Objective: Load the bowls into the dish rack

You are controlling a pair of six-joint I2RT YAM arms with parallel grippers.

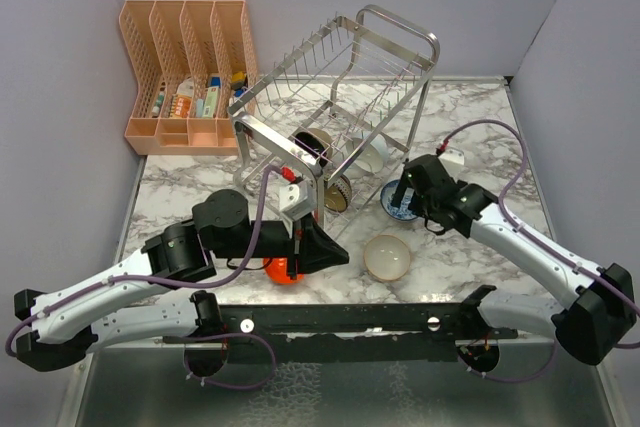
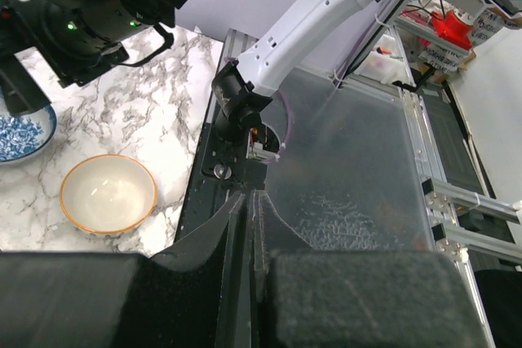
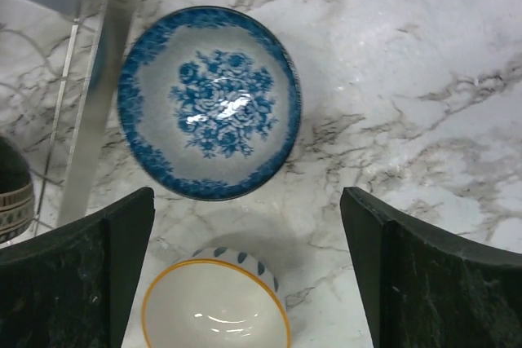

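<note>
The blue-patterned bowl [image 3: 212, 103] lies on the marble beside the rack's right leg, under my open right gripper [image 1: 410, 197], with nothing between its fingers. A cream bowl with an orange rim [image 1: 387, 257] lies nearer the front edge; in the right wrist view it sits below the blue bowl. An orange bowl [image 1: 283, 272] is partly hidden by my left gripper [image 1: 315, 252], whose fingertips look close together in the left wrist view; their exact opening is unclear. The metal dish rack [image 1: 360, 37] stands at the back centre, with several cups and bowls beneath it.
A peach compartment tray [image 1: 150, 22] stands at the back left. Bare marble [image 1: 480, 107] is free to the right of the rack. Grey walls border both sides, and a dark rail [image 1: 330, 317] runs along the front edge.
</note>
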